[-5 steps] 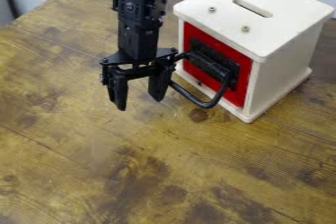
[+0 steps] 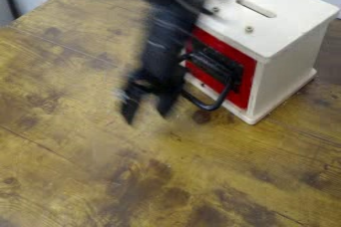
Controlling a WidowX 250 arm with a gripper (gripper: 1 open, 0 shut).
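Observation:
A white wooden box (image 2: 273, 27) with a slot in its top stands at the upper right. Its red front panel (image 2: 237, 96) carries a black latch or handle fitting with a black loop sticking out low at the left. My black gripper (image 2: 148, 106), blurred by motion, hangs just left of the box front, fingers pointing down and open, with nothing visible between them.
The wooden tabletop (image 2: 107, 181) is clear across the left and front. A pale wall shows at the top left corner.
My arm and gripper have shifted slightly right and downward, with the arm now tilted and blurred. The box stands in the same place.

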